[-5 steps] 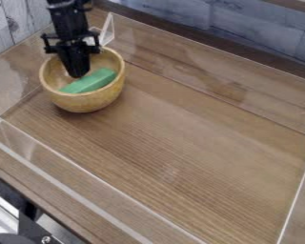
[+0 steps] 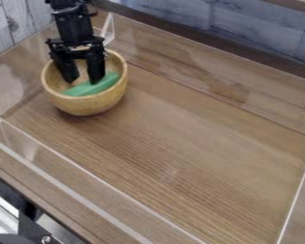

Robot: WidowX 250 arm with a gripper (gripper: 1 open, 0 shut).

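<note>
A yellow-tan bowl (image 2: 108, 104) sits at the upper left of the wooden table, with a green object (image 2: 91, 88) lying inside it. My black gripper (image 2: 79, 69) reaches into the bowl from above, its two fingers apart over the green object. Whether the fingertips touch it is hard to tell.
The right and middle of the table are bare. A dark gap lies beyond the table's lower left edge, and a tiled surface (image 2: 244, 29) runs along the upper right.
The gripper has moved down into the bowl and slightly right. The bowl and green object appear nearly in the same place.
</note>
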